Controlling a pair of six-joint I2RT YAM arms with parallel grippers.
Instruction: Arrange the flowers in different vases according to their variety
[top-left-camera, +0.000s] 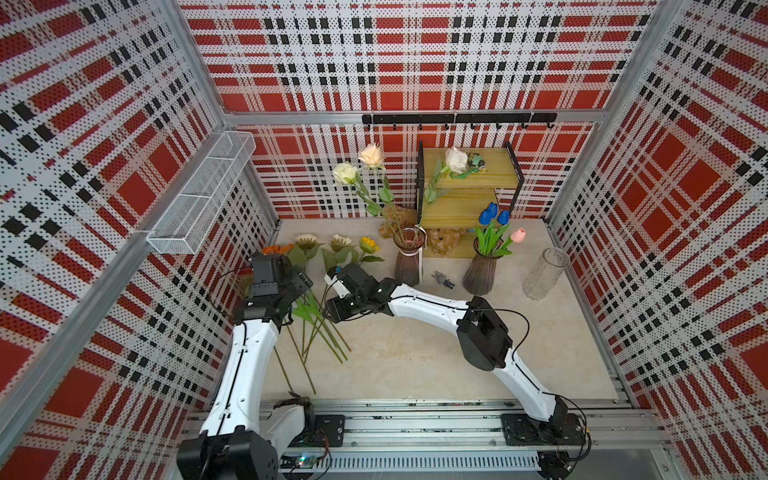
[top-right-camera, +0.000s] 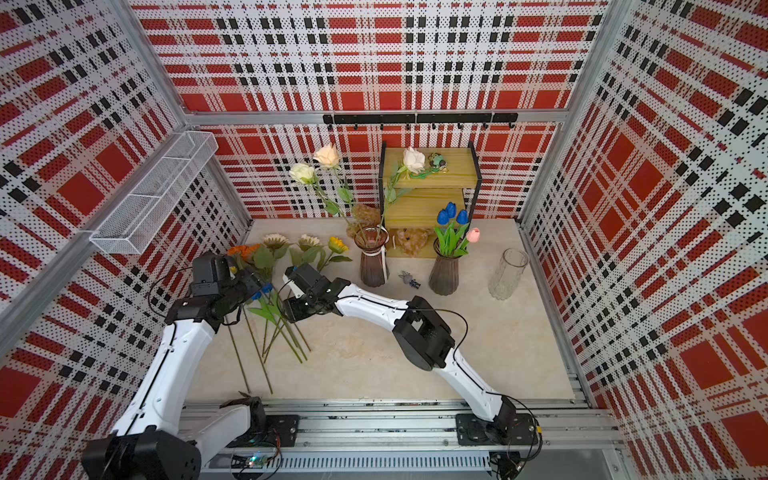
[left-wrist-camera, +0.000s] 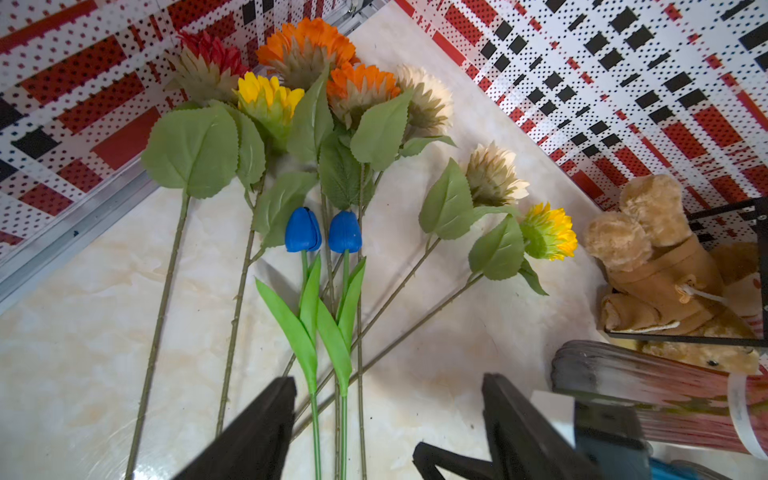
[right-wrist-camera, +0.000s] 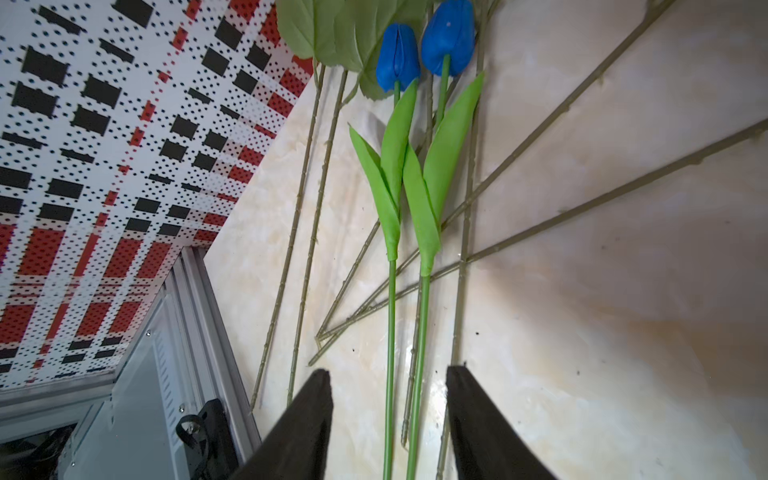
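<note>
Two blue tulips (left-wrist-camera: 344, 232) lie among sunflowers and daisy-like flowers (left-wrist-camera: 312, 52) in orange, yellow, red and cream on the table's left. My left gripper hovers open over them. My right gripper is above the tulips' green stems, fingers apart, nothing held. A brown vase (top-right-camera: 373, 264) holds pale roses (top-right-camera: 326, 156); another brown vase (top-right-camera: 444, 276) holds blue and pink tulips (top-right-camera: 451, 220). A clear glass vase (top-right-camera: 508, 276), apparently empty, stands at the right.
A wooden shelf (top-left-camera: 468, 176) with teddy bears stands at the back. Small dark objects (top-left-camera: 442, 280) lie between the brown vases. A wire basket (top-left-camera: 192, 208) hangs on the left wall. The table's front right is clear beneath the right arm.
</note>
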